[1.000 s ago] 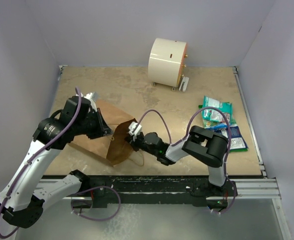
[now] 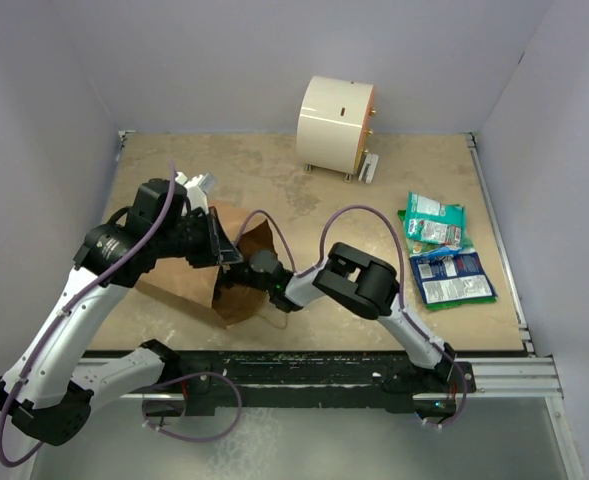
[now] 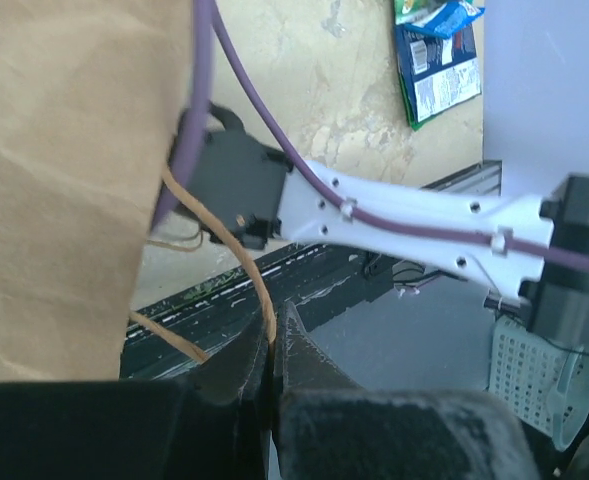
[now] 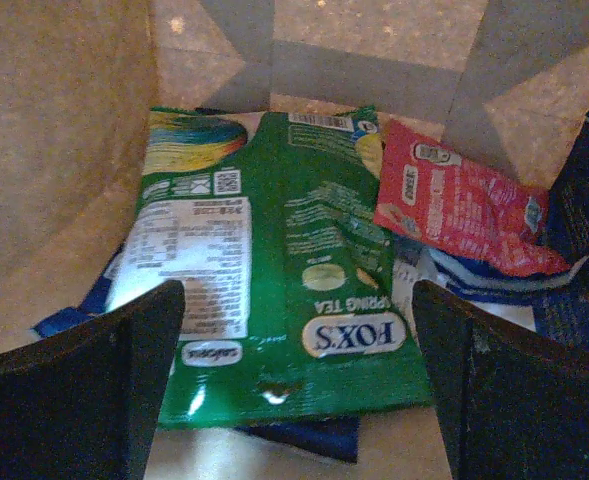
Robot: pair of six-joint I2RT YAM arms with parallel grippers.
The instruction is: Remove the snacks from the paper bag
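Observation:
The brown paper bag lies on its side at the left of the table, its mouth facing right. In the left wrist view my left gripper is shut on the bag's twisted cord handle, which passes between the fingertips. My right gripper is inside the bag, its fingers spread wide. Ahead of it lies a green snack packet, with a red packet and dark blue packets to its right. In the top view the right gripper's tips are hidden by the bag and left arm.
Several snack packets, among them a teal one and a dark blue one, lie at the table's right. A white drum-shaped object stands at the back. The middle back of the table is taken up by the white drum.
My right arm has moved left, its gripper going deeper into the bag mouth. The left arm has shifted slightly to the right. The packets on the table have stayed put.

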